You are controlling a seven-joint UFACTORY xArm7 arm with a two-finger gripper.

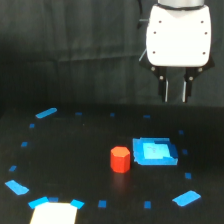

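My gripper (176,99) hangs from its white housing (179,38) at the upper right of the camera view. Its two dark fingers point down and stand apart, with nothing visible between them. Well below and to the left, a red block with a hexagonal top (120,159) stands upright on the dark table. Just right of that block lies a shallow blue tray (155,142), with lighter blue showing inside. The gripper is higher than both and touches neither.
A cream-white object (53,213) is cut off by the bottom left edge, with blue tape pieces beside it. Blue tape strips (186,198) and small blue squares mark the black tabletop. Much of the table is otherwise bare. A dark curtain (75,60) hangs behind.
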